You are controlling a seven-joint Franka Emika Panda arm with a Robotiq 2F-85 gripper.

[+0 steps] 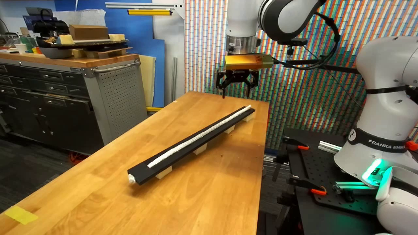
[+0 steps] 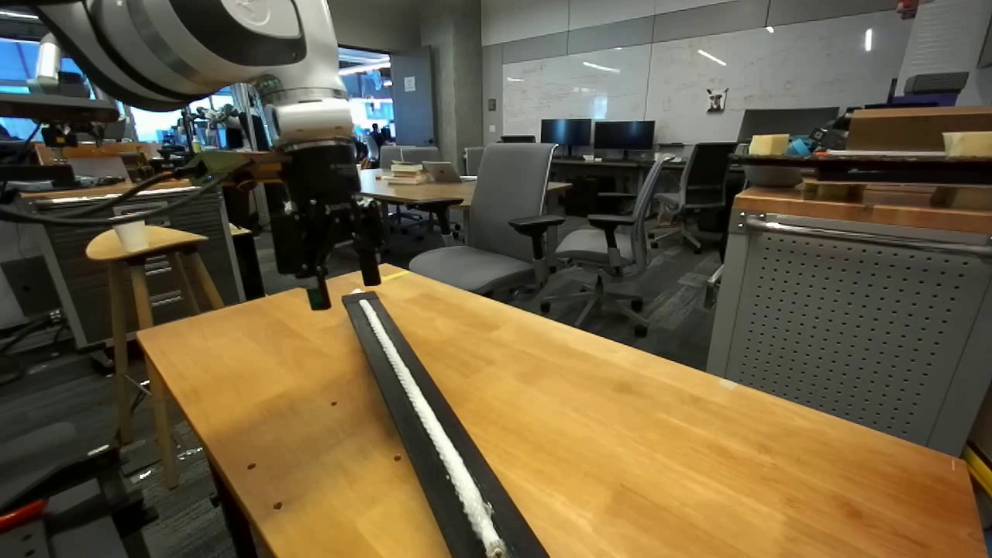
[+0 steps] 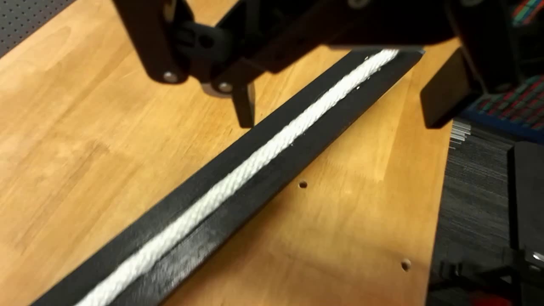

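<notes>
A long black board (image 1: 184,152) lies diagonally across the wooden table, propped on small light blocks. Along its top runs a white rope (image 1: 200,135), with one stretch near the board's front end showing no rope on top. A white tuft (image 1: 132,178) pokes out below that front end. My gripper (image 1: 236,94) hangs in the air above the table, clear of rope and board, fingers pointing down. In the wrist view the fingers (image 3: 245,106) stand wide apart, open, with nothing held; board and rope pass beneath them. Each exterior view also shows the gripper (image 2: 346,284) empty.
The wooden table (image 1: 203,192) is bare on both sides of the board. A pale block (image 1: 200,148) supports the board's middle. Yellow tape (image 1: 21,214) marks the front left corner. A tool cabinet (image 1: 117,94) stands to the left, beyond the table.
</notes>
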